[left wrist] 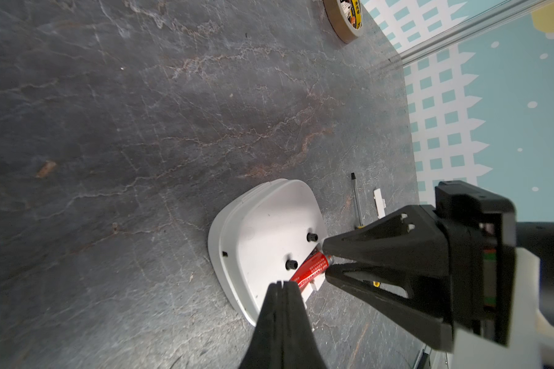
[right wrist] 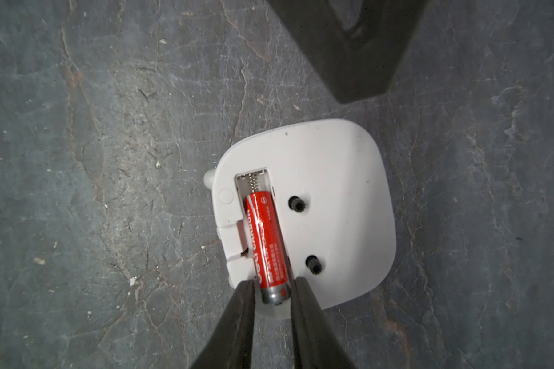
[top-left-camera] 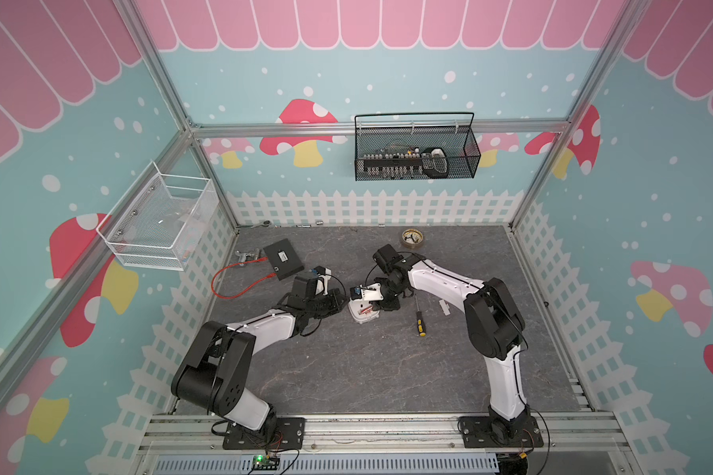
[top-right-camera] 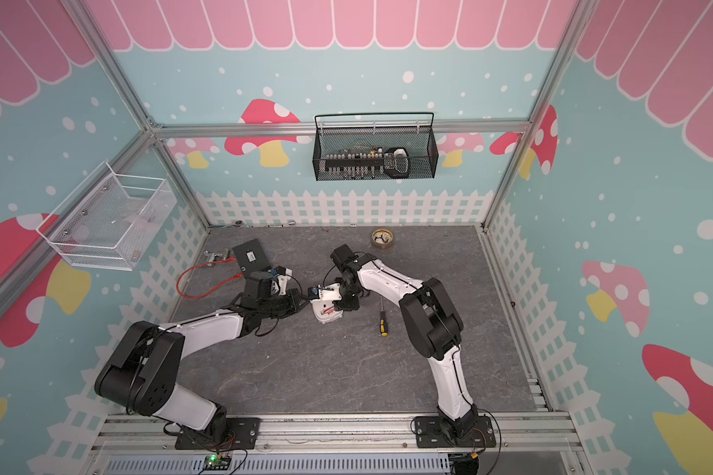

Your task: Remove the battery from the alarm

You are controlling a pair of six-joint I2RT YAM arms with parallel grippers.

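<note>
The white alarm (right wrist: 344, 166) lies on its face on the table, battery compartment uncovered, with a red battery (right wrist: 263, 236) in it and the spring showing at one end. My right gripper is over the battery's metal end, its fingers a little apart on either side of that end; whether they grip it is unclear. In the left wrist view the same fingers reach down to the battery from the right. My left gripper is shut just left of the alarm, with nothing seen between its fingers.
A screwdriver (top-left-camera: 420, 324) and a white strip (top-left-camera: 444, 307) lie right of the alarm. A tape roll (top-left-camera: 412, 239) sits at the back; a dark case (top-left-camera: 285, 261) with red cord lies back left. The table's front middle is clear.
</note>
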